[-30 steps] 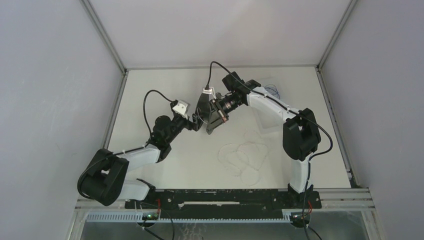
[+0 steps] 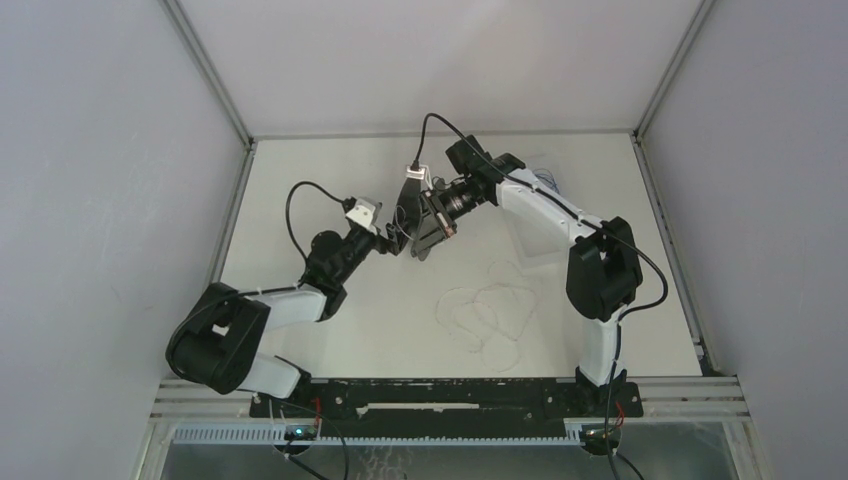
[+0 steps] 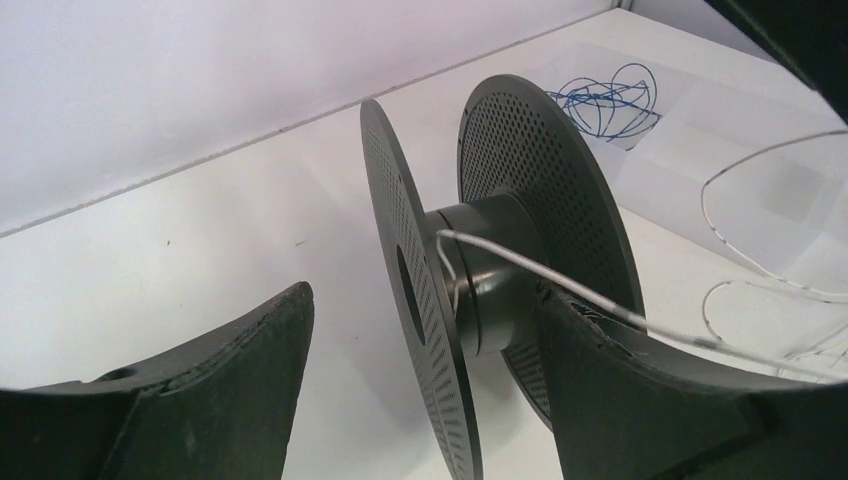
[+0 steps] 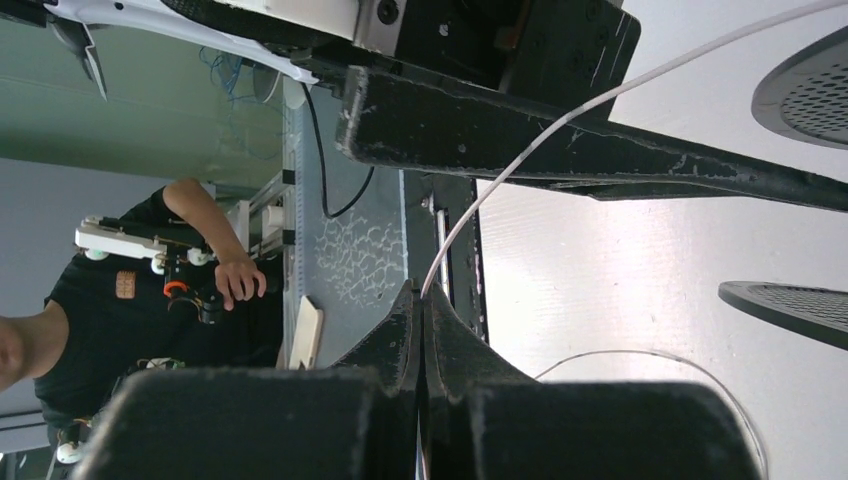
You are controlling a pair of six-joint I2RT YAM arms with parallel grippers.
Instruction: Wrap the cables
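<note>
A dark spool with two perforated discs stands upright on the table, its near disc between the parted fingers of my left gripper. In the top view my left gripper is at the spool's left, open; contact with the disc cannot be told. A white cable runs from the spool's core toward the right. My right gripper is shut on this cable at its fingertips. Seen from above, the right gripper is close to the spool's right side, partly hiding it.
A clear box holding a blue cable is at the back right. Loose loops of white cable lie on the table's front middle. Both grippers are close together; the table's left back is bare.
My right arm's wrist has shifted slightly toward the back and right, its gripper tilting a little. The left arm has moved slightly up, to the back and to the right.
</note>
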